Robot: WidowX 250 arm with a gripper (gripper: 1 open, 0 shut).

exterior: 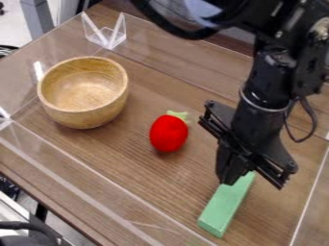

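Observation:
My black gripper (232,173) is shut and hangs low at the right of the camera view, just over the upper end of a light green bar (225,207) lying on the wooden table; nothing shows between its fingers, though their tips partly cover that end of the bar. A red tomato-like object (168,135) with a green top lies left of the gripper.
A tan wooden bowl (83,106) sits at the left. A small clear rack (100,31) stands at the back left. The table (103,173) is clear in front of the bowl and behind the tomato.

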